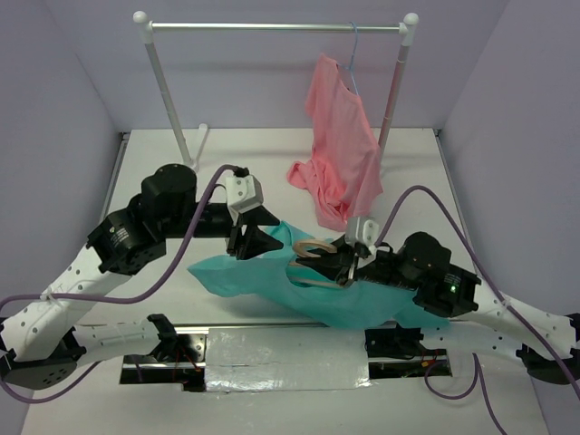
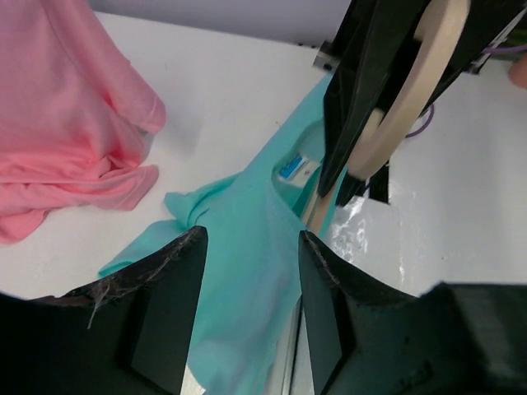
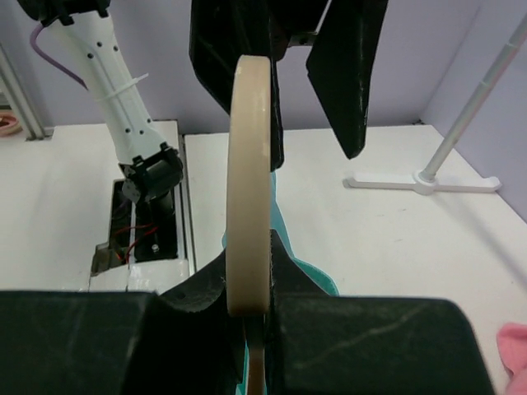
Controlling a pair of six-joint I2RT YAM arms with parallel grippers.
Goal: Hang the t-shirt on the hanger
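Note:
The teal t-shirt [image 1: 269, 285] lies across the front of the white table, its far end hidden under the right arm. A light wooden hanger [image 3: 248, 181] is in my right gripper, which is shut on it; in the top view its lower bar sits in among the teal cloth. My left gripper is open above the shirt, left of the hanger, with nothing held between its fingers.
A white rail [image 1: 275, 26] on two posts stands at the back, with a pink shirt [image 1: 335, 154] hanging on a blue hanger at its right, partly resting on the table [image 1: 242, 156]. The back left of the table is clear.

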